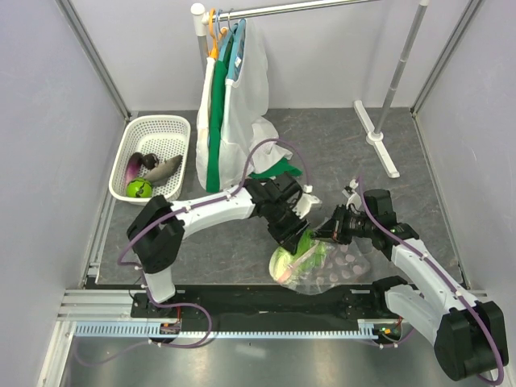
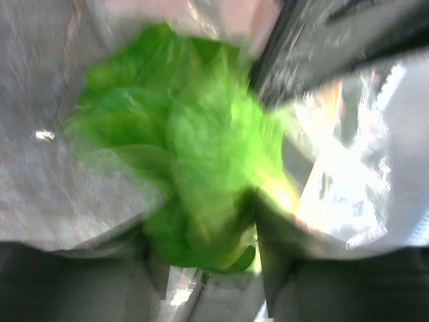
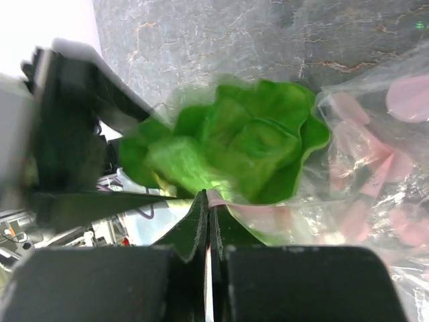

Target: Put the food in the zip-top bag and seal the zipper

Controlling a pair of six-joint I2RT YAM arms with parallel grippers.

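Note:
A leafy green vegetable (image 1: 285,262) lies at the mouth of the clear zip top bag (image 1: 339,270), its leaves outside, at the front edge of the grey surface. My left gripper (image 1: 294,240) is over its leaves, which fill the space between the blurred fingers in the left wrist view; whether it grips them is unclear. My right gripper is shut at the bag's opening, where the pinkish edge strip (image 3: 238,209) meets its fingertips. The green leaves (image 3: 248,141) show just beyond it.
A white basket (image 1: 121,161) with several food items sits at the back left. A clothes rack (image 1: 306,8) with hanging garments stands at the back. Grey surface is free between basket and bag, and at right rear.

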